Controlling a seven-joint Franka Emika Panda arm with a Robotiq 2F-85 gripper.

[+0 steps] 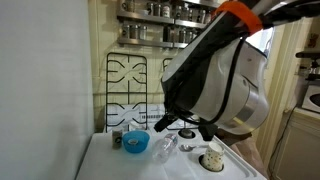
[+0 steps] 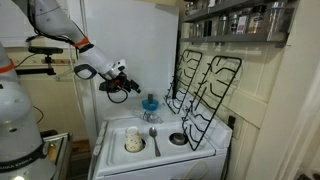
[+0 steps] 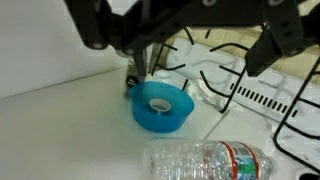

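My gripper hangs open above the counter, with nothing between its dark fingers. In the wrist view, a clear plastic bottle (image 3: 195,160) with a coloured label lies on its side, below and apart from the fingers. The same bottle (image 1: 165,148) shows in exterior view 1 on the white surface, just below the gripper. Just beyond it sits a blue bowl (image 3: 163,120) holding a small pale round thing. In exterior view 2 the gripper (image 2: 117,92) is to the left of the blue bowl (image 2: 150,103).
A patterned cup (image 2: 133,140) and a spoon (image 2: 155,141) are on the right-hand part of the surface in exterior view 1. A small jar stands left of the bowl. Black wire racks (image 1: 126,80) line the back wall. The front left surface is clear.
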